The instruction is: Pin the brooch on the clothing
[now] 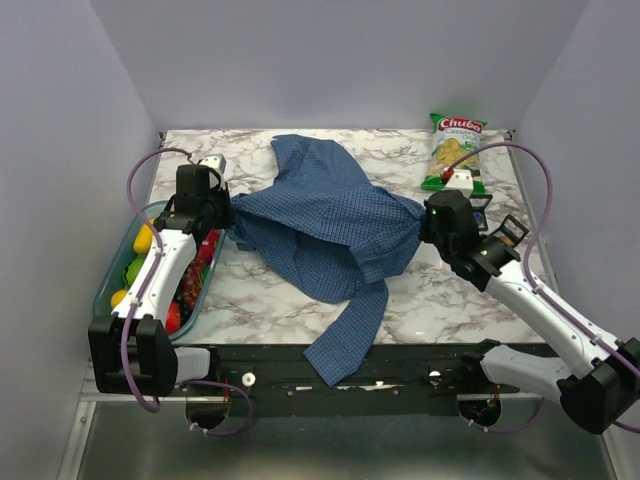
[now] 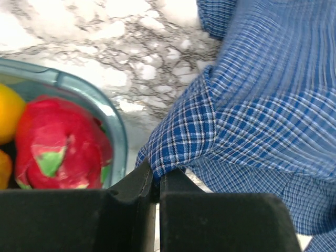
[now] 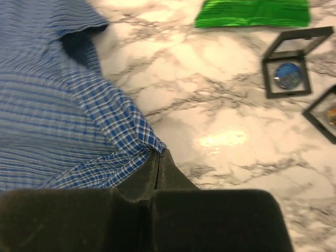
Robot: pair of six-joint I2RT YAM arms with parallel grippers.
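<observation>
The blue checked garment (image 1: 300, 205) is stretched across the middle of the table, its front raised between both arms. In the left wrist view my left gripper is shut on a fold of the cloth (image 2: 184, 134). My right gripper is shut on a bunched corner of the same garment (image 3: 113, 110). A blue round brooch (image 3: 288, 76) rests in a small open black box (image 3: 270, 79), apart from the right gripper. Another dark box (image 3: 321, 118), with an orange-brown piece inside, sits beside it, partly cut off.
A green chips bag (image 1: 456, 150) lies at the back right. On the left stands a teal basin (image 1: 112, 265) of toy fruit and vegetables, under the left arm. Bare marble (image 1: 450, 310) shows at the front right.
</observation>
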